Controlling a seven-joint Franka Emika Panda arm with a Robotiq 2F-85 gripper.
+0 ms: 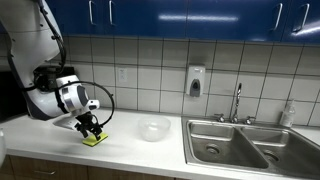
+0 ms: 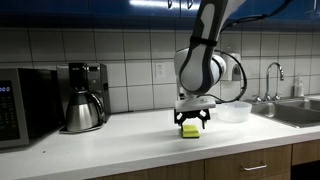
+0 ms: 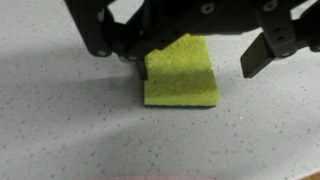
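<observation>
A yellow-green sponge [image 3: 182,80] with a dark underside lies flat on the light speckled counter [image 3: 70,135]. In the wrist view my gripper is open, one finger by the sponge's left edge and the other out to its right with a gap between. Part of the sponge is hidden behind the gripper body. In the first exterior view the gripper [image 1: 93,131] is low over the sponge [image 1: 95,139]. From the other side, the second exterior view has the sponge [image 2: 190,131] under the fingertips.
A clear bowl [image 1: 154,129] stands to the right of the sponge, and a double sink [image 1: 240,145] lies beyond it. The coffee maker [image 2: 89,92] and microwave [image 2: 28,102] are at the other end. Counter around the sponge is clear.
</observation>
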